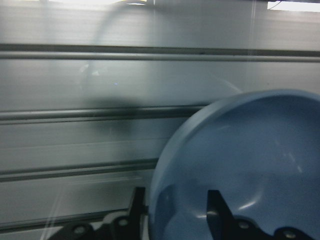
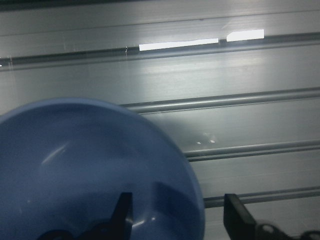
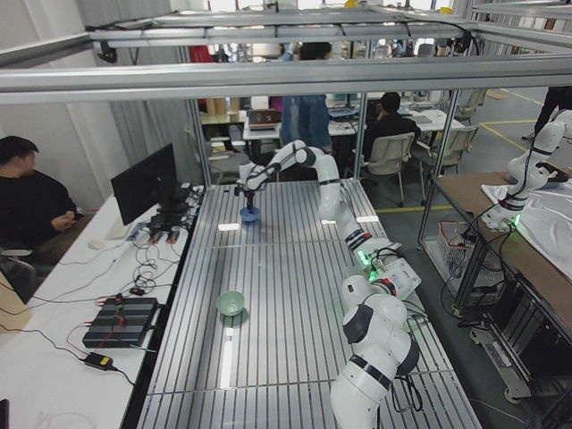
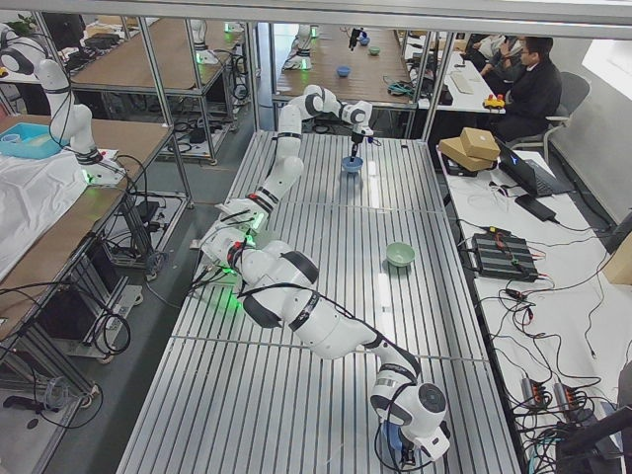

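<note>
In the left wrist view, my left gripper stands open over the rim of a blue bowl (image 1: 250,145), one finger outside and one inside. My right gripper is likewise open across the rim of another blue bowl (image 2: 65,150) in the right wrist view. The camera right view shows the left arm's bowl (image 4: 352,168) at the far end and the right arm's bowl, mostly hidden under the wrist, at the near end. A green bowl (image 3: 231,302) (image 4: 400,253) sits on the slatted metal table between them.
A white side desk (image 3: 54,366) with a monitor (image 3: 143,183), cables and black boxes runs alongside the table. Metal frame bars (image 3: 286,73) span overhead. The table around the green bowl is clear.
</note>
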